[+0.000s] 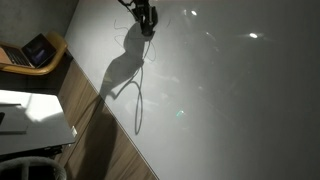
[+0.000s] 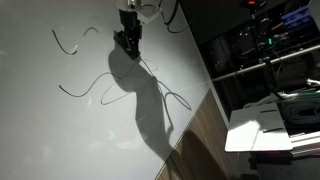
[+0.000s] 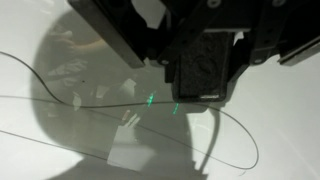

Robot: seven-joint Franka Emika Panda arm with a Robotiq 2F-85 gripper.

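My gripper points down over the pale table, shut on a dark, boxy thing (image 3: 200, 65) with a patterned face. What that thing is, I cannot tell. Thin dark cable (image 3: 110, 104) runs past its lower edge in the wrist view and loops round at the right; whether it joins the thing is unclear. Exterior view 2 has the gripper (image 2: 128, 42) near the top, with thin cable curves (image 2: 80, 93) to its left. Near the top of exterior view 1, the gripper (image 1: 147, 28) is small and dark, its fingers not distinct.
Wide bare tabletop (image 1: 230, 110) spreads right of the arm in exterior view 1. Beyond the table's edge lie wooden floor, a chair with a laptop (image 1: 39, 49) and a white side table (image 1: 40, 125). The arm casts a large shadow.
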